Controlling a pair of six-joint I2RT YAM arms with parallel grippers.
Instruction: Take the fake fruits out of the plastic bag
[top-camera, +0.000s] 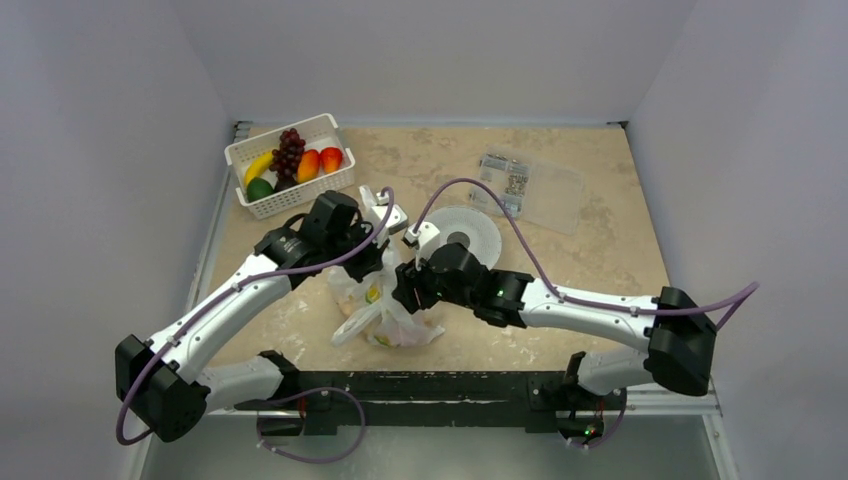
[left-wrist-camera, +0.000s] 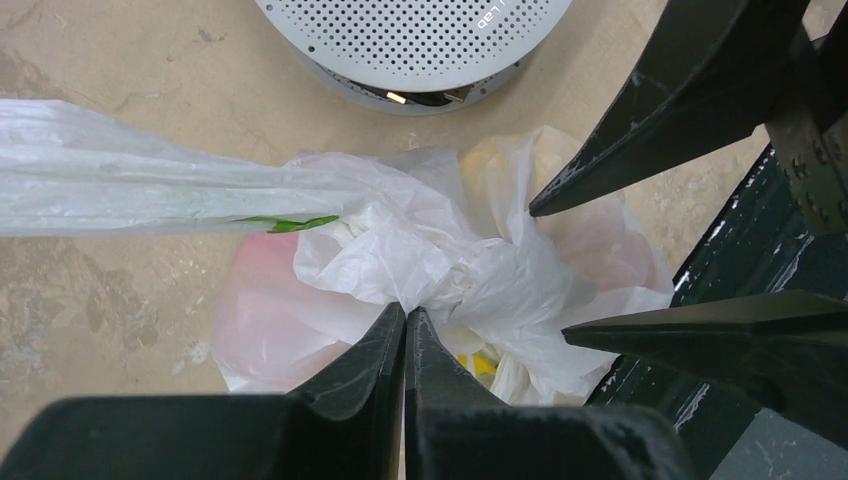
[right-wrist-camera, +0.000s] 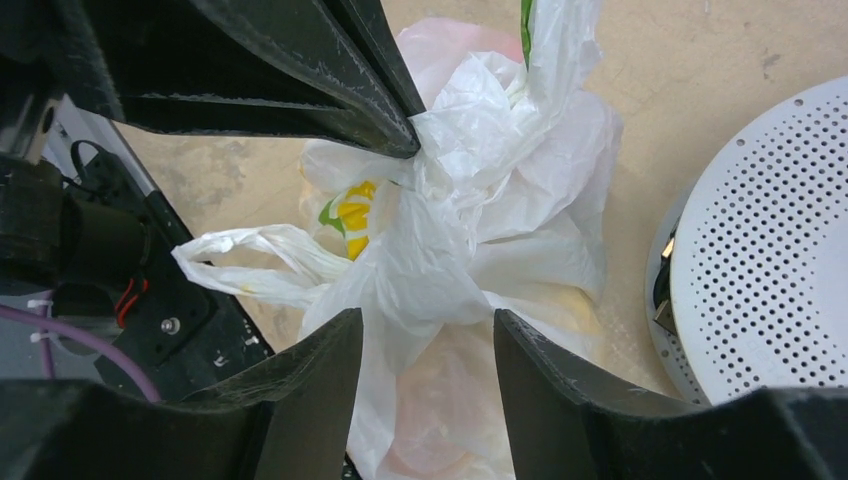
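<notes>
The crumpled white plastic bag (top-camera: 385, 320) lies at the front middle, with yellow and green showing inside (right-wrist-camera: 355, 220); its contents are mostly hidden. My left gripper is shut, its tips pinching bunched plastic at the top of the bag (left-wrist-camera: 470, 270). Facing it from the right, my right gripper is open, its two tips against or just over the bag's loose folds, apart from each other. In the top view both wrists hang close together above the bag and partly cover it.
A white basket (top-camera: 258, 207) with several fruits stands at the back left. A perforated round metal device (top-camera: 480, 240) sits just behind the bag, near the right arm. A clear parts case (top-camera: 550, 195) lies at the back right. The table's front edge is close below the bag.
</notes>
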